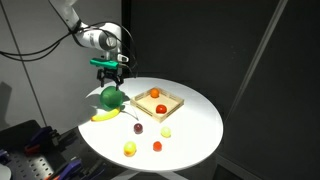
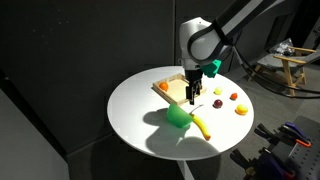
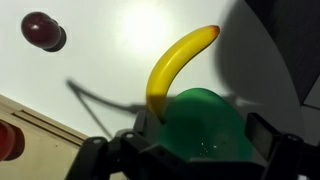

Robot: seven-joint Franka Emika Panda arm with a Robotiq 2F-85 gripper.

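Observation:
My gripper (image 1: 107, 79) is open, fingers pointing down just above a green bowl-like object (image 1: 111, 98). In the wrist view the green object (image 3: 205, 128) appears below the gap between the fingers, its lower part hidden by the gripper. A yellow banana (image 3: 178, 68) lies against it or very close; in exterior view 2 the banana (image 2: 201, 127) is beside the green object (image 2: 179, 116). No object is visibly held between the fingers.
A shallow wooden box (image 1: 160, 103) holds an orange fruit (image 1: 155, 93) and a red one (image 1: 161, 109). Several small fruits, including a dark red one (image 1: 138, 129) and a yellow-orange one (image 1: 130, 149), lie toward the front. The table's right side is clear.

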